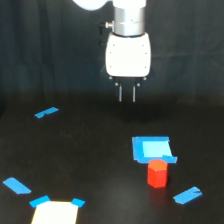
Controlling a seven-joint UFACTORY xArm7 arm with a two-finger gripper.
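Note:
My gripper (127, 93) hangs high over the back of the dark table, its two thin fingers apart with nothing between them. Well below it and to the right stands a red block (157, 173). Just behind the block lies a pale square (157, 149), bordered by blue tape (150, 139). At the bottom left, a cream-coloured object (54, 213) is partly cut off by the frame's edge. Blue tape (40, 201) shows at its far corners.
More blue tape strips lie flat at the left (16, 186), the back left (46, 112) and the front right (187, 195). The middle of the table is clear. A dark curtain (40, 60) hangs behind.

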